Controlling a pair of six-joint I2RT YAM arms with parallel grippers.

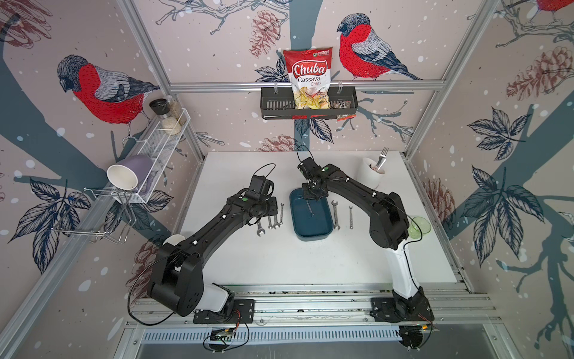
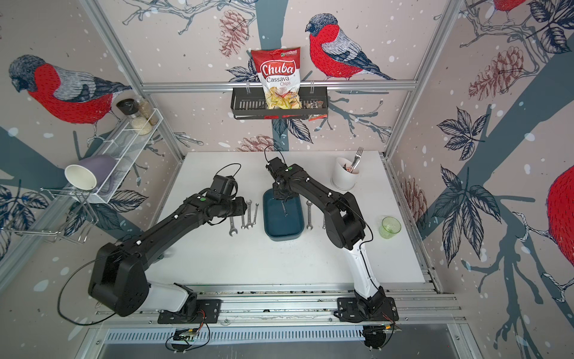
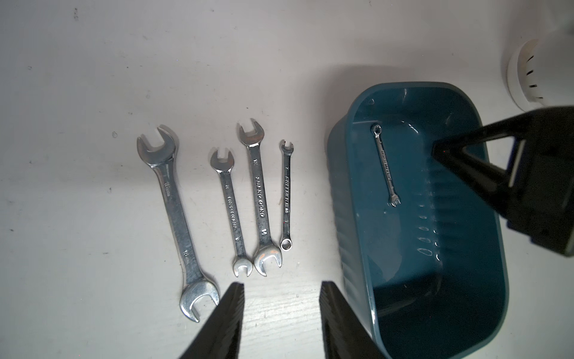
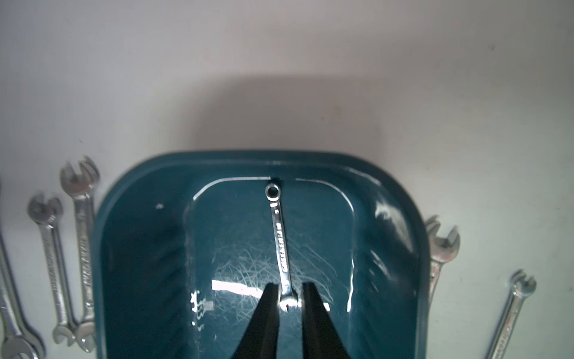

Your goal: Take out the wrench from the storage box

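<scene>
A small combination wrench (image 4: 279, 239) lies lengthwise inside the teal storage box (image 3: 352, 239), in its back part, as both wrist views show. My right gripper hangs over the box above the wrench's lower end, its fingers part open, with nothing seen held between them. My left gripper hovers left of the box, above the table by several loose wrenches (image 3: 258, 197), its fingers apart and empty.
More wrenches (image 1: 336, 215) lie right of the box. A white cup with forks (image 1: 369, 176) stands at the back right, a green glass (image 2: 389, 227) at the right. The front of the table (image 1: 311, 263) is clear.
</scene>
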